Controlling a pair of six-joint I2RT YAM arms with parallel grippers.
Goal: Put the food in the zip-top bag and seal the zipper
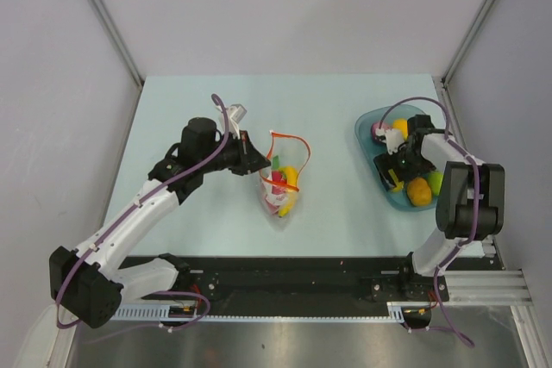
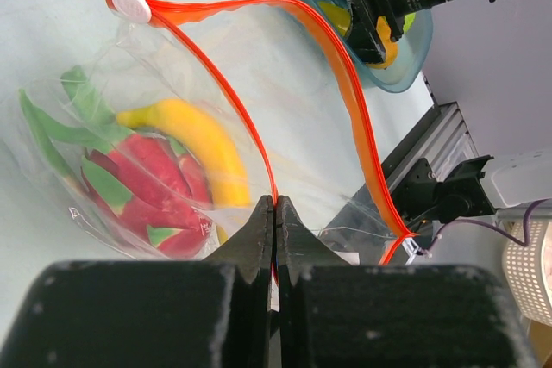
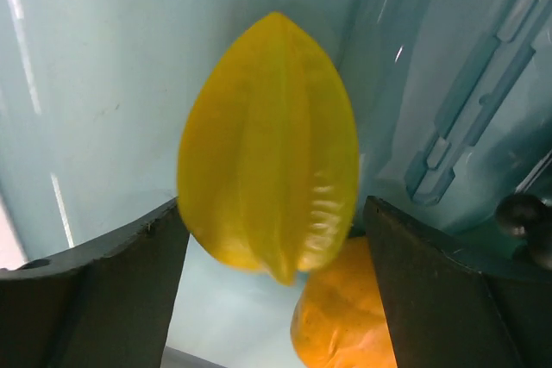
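The clear zip bag (image 1: 280,196), with orange zipper, holds a yellow banana (image 2: 198,140) and red-and-green food (image 2: 147,187). My left gripper is shut on the bag's orange zipper edge, holding the mouth raised. My right gripper stands open, low over a yellow fruit (image 3: 267,140) in the blue bin (image 1: 366,140) at the right, its fingers either side of the fruit's near end.
Beside that fruit lies an orange food (image 1: 418,192); green (image 1: 435,184), pink and other yellow pieces share the bin. The white table (image 1: 336,221) is clear between bag and bin.
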